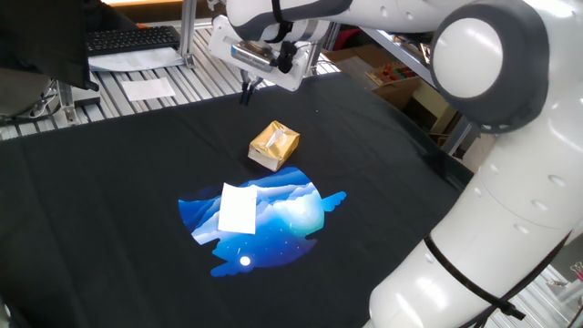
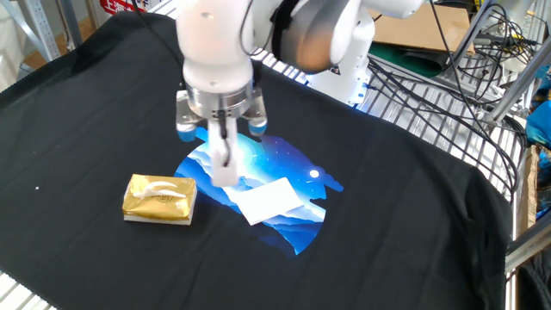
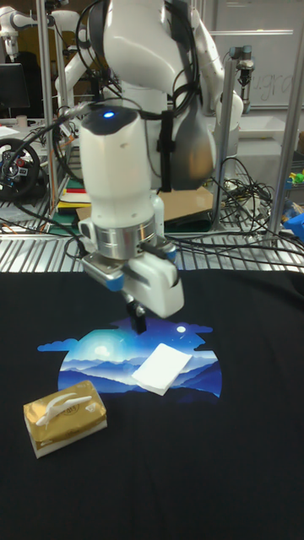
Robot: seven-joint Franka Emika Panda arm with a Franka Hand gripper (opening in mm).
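A gold and white tissue pack [image 1: 274, 146] sits on the black cloth, a white tissue tuft showing on its top [image 2: 159, 189]. Beside it lies a blue printed picture of mountains and a moon [image 1: 291, 223], with a flat white sheet [image 1: 239, 209] resting on it. My gripper [image 1: 247, 94] hangs above the cloth, apart from the pack and the sheet. Its dark fingers stand close together, and nothing shows between them. In the third view the gripper [image 3: 137, 321] appears in front of the picture's upper part. The second view hides the fingertips behind the white hand.
A keyboard [image 1: 133, 39] and another paper [image 1: 148, 89] lie on the slatted metal table [image 1: 109, 107] beyond the cloth. Cables [image 2: 482, 129] and metal posts stand along its edges. Wide areas of the black cloth [image 2: 405, 232] are bare.
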